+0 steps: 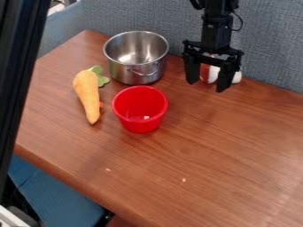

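My black gripper (208, 78) hangs open at the back right of the wooden table, its fingers to either side of a small red and white object (231, 75) lying by the back edge, partly hidden behind it. A steel pot (136, 62) stands left of the gripper. A red cup (140, 109) is in front of the pot. An orange carrot-like toy (88, 93) with green leaves lies at the left.
The table (201, 168) is clear across the front and right. A grey padded wall (272, 44) runs along the back. A dark post borders the left of the view.
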